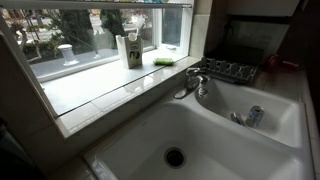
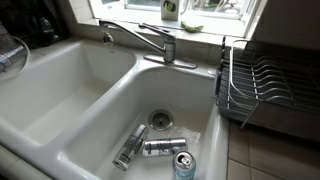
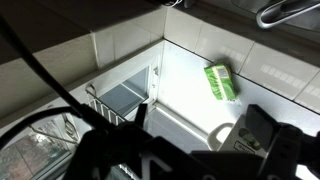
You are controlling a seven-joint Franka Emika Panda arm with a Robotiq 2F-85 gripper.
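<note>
My gripper appears only in the wrist view, as dark, open fingers along the bottom. Beyond it, on the white windowsill, lies a small green-and-white packet [image 3: 221, 82], apart from the fingers. A pale object [image 3: 238, 138], perhaps the carton, shows partly behind the right finger. From exterior view 1, the pale carton [image 1: 130, 50] stands upright on the sill, with the green packet [image 1: 163, 61] lying to its right. Several cans are in one sink basin, including a silver can [image 2: 165, 147] lying on its side and a blue-and-silver can [image 2: 184, 165].
A faucet [image 2: 160, 40] rises behind the double sink [image 2: 85, 105]. The metal dish rack [image 2: 265, 85] stands right of the cans' basin. A small white object [image 1: 67, 54] sits at the window, left of the carton. The other basin looks empty.
</note>
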